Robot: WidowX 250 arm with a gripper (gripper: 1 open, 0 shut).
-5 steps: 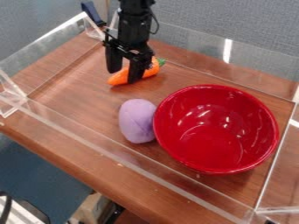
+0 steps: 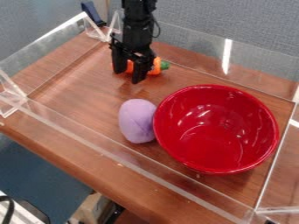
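The black gripper point(image 2: 132, 63) is low over an orange carrot point(image 2: 153, 66) at the back of the wooden tray, its fingers largely covering the carrot, whose green top shows to the right. I cannot tell whether the fingers are closed on it. A purple eggplant-like object point(image 2: 136, 121) lies in the middle, beside a large red bowl point(image 2: 216, 131) at the right.
Clear low walls point(image 2: 12, 93) edge the wooden surface point(image 2: 73, 92). The left part of the surface is clear. A grey backdrop stands behind.
The gripper has come down over the carrot, hiding more of it. The eggplant and bowl have not moved.
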